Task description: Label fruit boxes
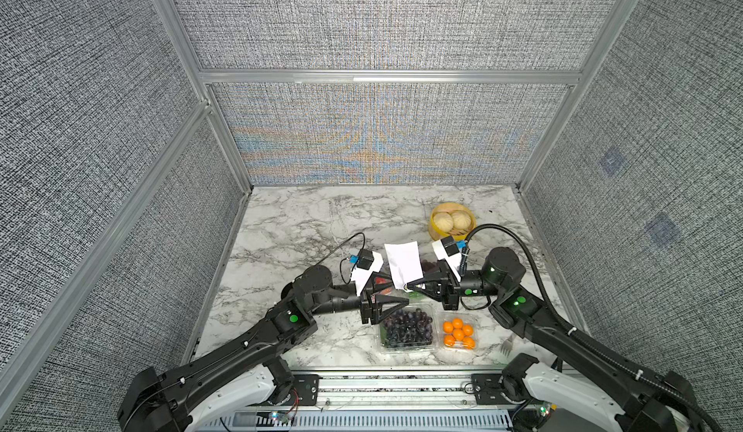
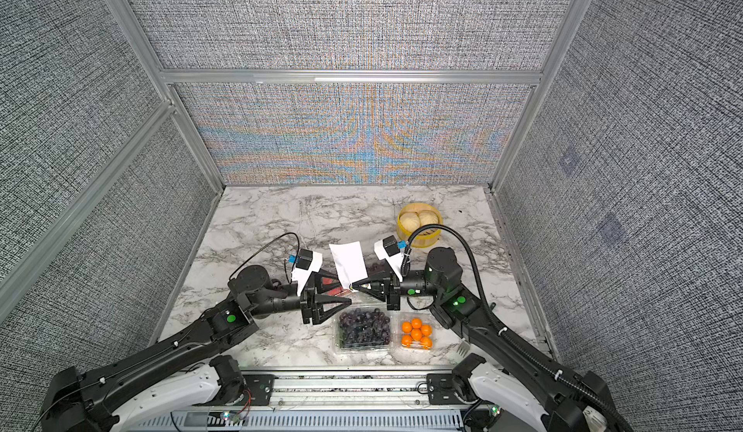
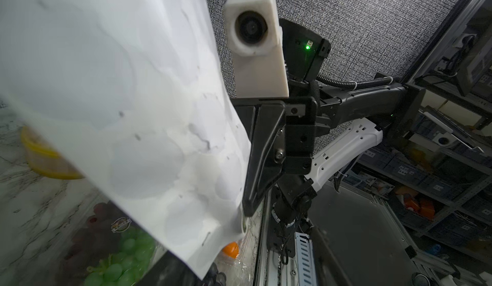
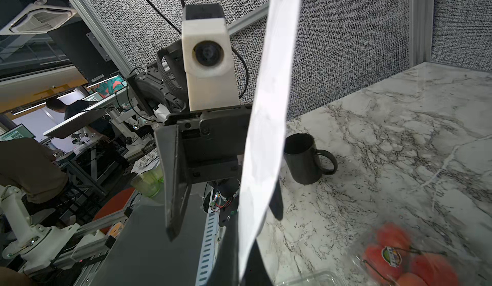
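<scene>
A white sheet [image 1: 402,262], with round shapes showing faintly through it in the left wrist view, stands up above the table. My right gripper [image 1: 410,287] is shut on its lower edge; the sheet also appears nearly edge-on in the right wrist view. Just left of it, my left gripper [image 1: 400,293] has its fingers spread, apparently holding nothing. Beneath the arms are clear boxes of dark grapes [image 1: 408,329] and oranges [image 1: 458,333]. Packed red fruit [image 4: 392,250] and green grapes [image 3: 123,255] lie farther back, partly covered by the arms and sheet.
A yellow steamer [image 1: 451,238] holding buns stands behind the right arm. On the left side is a black mug [image 4: 302,158], mostly hidden from above. A fork [image 1: 507,345] lies right of the oranges. The table's back left is clear.
</scene>
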